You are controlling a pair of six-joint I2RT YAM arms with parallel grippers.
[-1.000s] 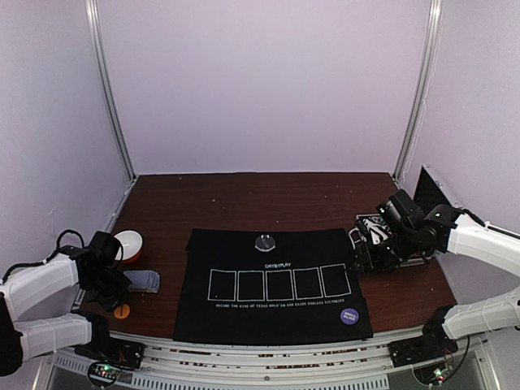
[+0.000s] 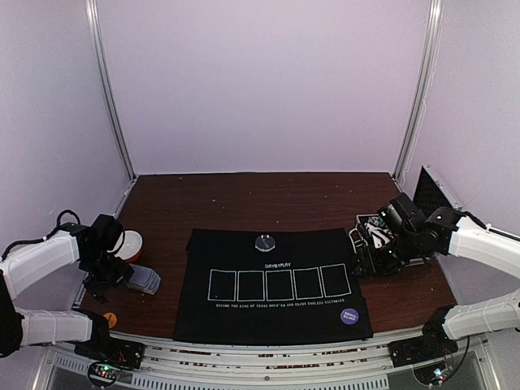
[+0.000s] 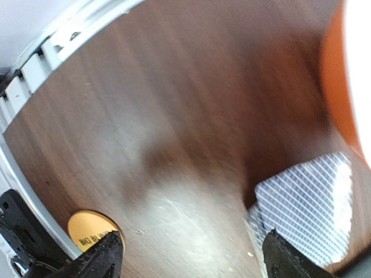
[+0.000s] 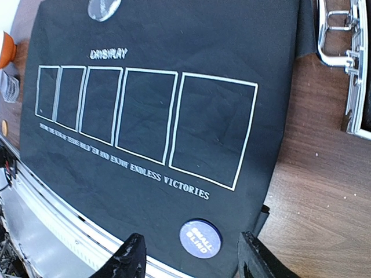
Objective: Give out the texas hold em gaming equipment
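Observation:
The black play mat [image 2: 219, 321] lies mid-table, a silver disc [image 2: 265, 243] at its back and the purple small blind button [image 4: 200, 238] on its front right. My left gripper is open above bare wood; the orange big blind button [image 3: 94, 229] lies below it at left, a card stack [image 3: 298, 205] at right, a red-and-white round container [image 3: 342, 75] beyond. My right gripper stands part open over the mat's right side, nothing seen between its fingers.
An open silver case [image 4: 356, 87] stands right of the mat. The back of the table [image 2: 268, 199] is clear; walls enclose the sides.
My left gripper has risen from near the big blind button, which now lies a little further left and forward. The right arm has barely moved.

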